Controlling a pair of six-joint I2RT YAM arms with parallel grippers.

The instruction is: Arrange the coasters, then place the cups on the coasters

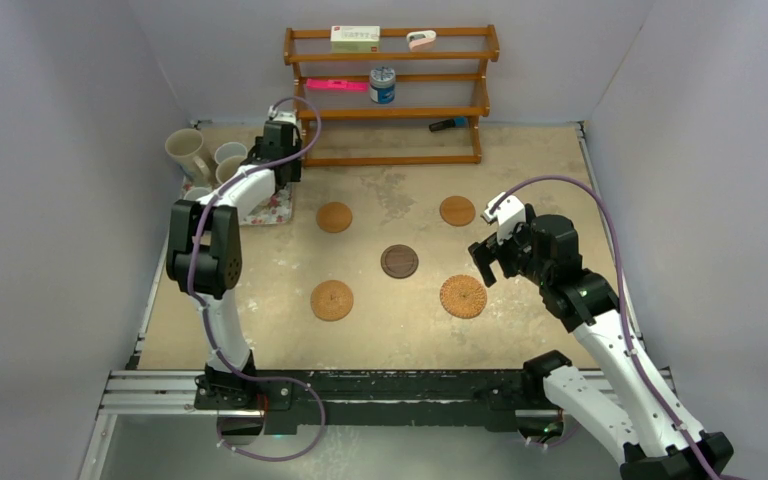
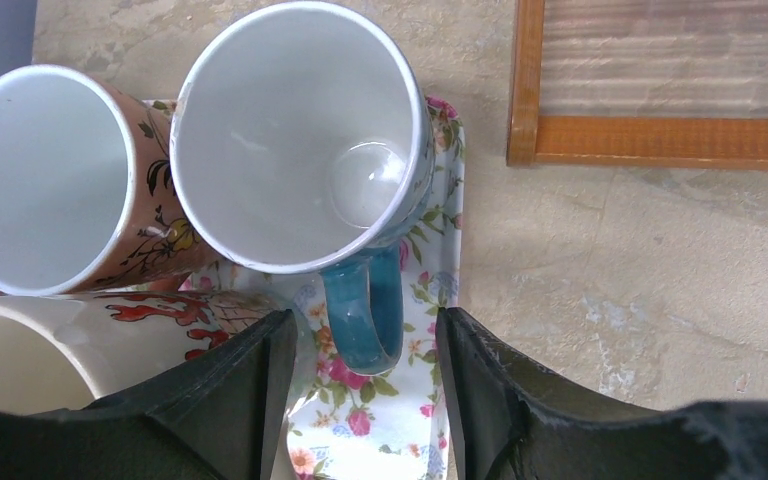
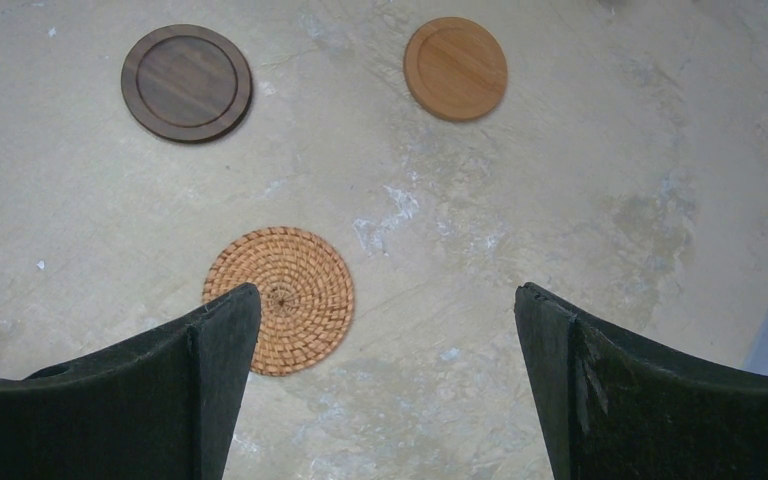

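On a floral tray (image 1: 270, 210) at the back left stand several cups. In the left wrist view, my left gripper is part open over a white cup (image 2: 280, 130), its fingertips either side of the cup's teal handle (image 2: 360, 310); contact is unclear. Five round coasters lie on the table: a dark one (image 1: 399, 261), two plain wooden ones (image 1: 333, 217) and two woven ones (image 1: 463, 296). My right gripper hangs open and empty over the right side.
A wooden rack (image 1: 390, 114) with small items stands at the back. Other mugs (image 2: 40, 170) crowd around the white cup. The middle and front of the table are free apart from the coasters.
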